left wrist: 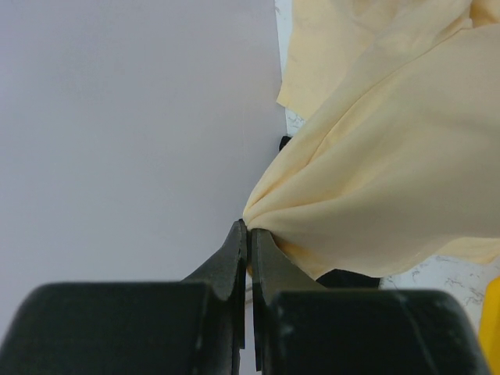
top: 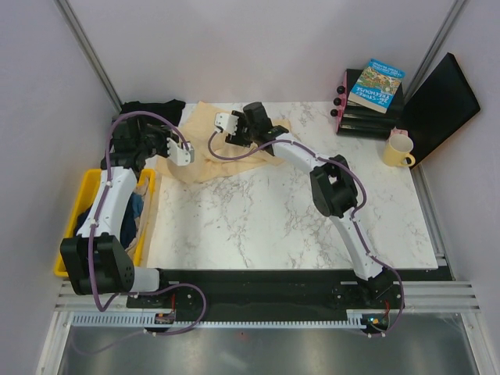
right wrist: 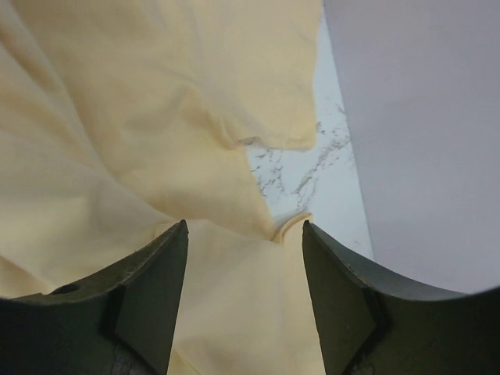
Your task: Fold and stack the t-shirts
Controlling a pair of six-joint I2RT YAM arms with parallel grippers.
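Note:
A cream T-shirt [top: 195, 168] lies loosely spread on the marble table, rumpled, with folds. At the upper left, my left gripper is shut on a bunched part of it, which rises toward the fingertips in the left wrist view. My right gripper is open above the middle of the cloth; in the right wrist view cream fabric [right wrist: 195, 117] fills the space under it, nothing visibly held.
A yellow bin [top: 68, 239] of dark clothes is at left, dark cloth [top: 148, 106] at the back left. A black rack with a book [top: 376, 84], a yellow mug [top: 397, 150] and a black panel stand at right. The front and right table are otherwise clear.

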